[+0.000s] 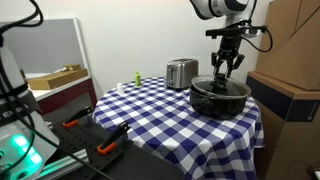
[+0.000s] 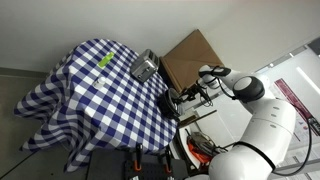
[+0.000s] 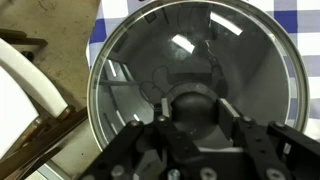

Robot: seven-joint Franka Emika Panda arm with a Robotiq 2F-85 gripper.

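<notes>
A black pot (image 1: 219, 104) stands on the checked table's right end in exterior view 1. Its glass lid (image 1: 228, 88) lies at the level of the rim; whether it is fully seated I cannot tell. My gripper (image 1: 222, 76) is directly above, pointing down, shut on the lid's dark knob. In the wrist view the round knob (image 3: 193, 112) sits between the fingers at the middle of the clear glass lid (image 3: 240, 60). The pot's inside is dark beneath the glass.
A silver toaster (image 1: 182, 74) stands behind and left of the pot. A green bottle (image 1: 137, 79) and a small white item (image 1: 120, 87) stand farther left. Cardboard boxes (image 1: 285, 100) border the right side. The middle of the checked tablecloth (image 1: 150, 110) is clear.
</notes>
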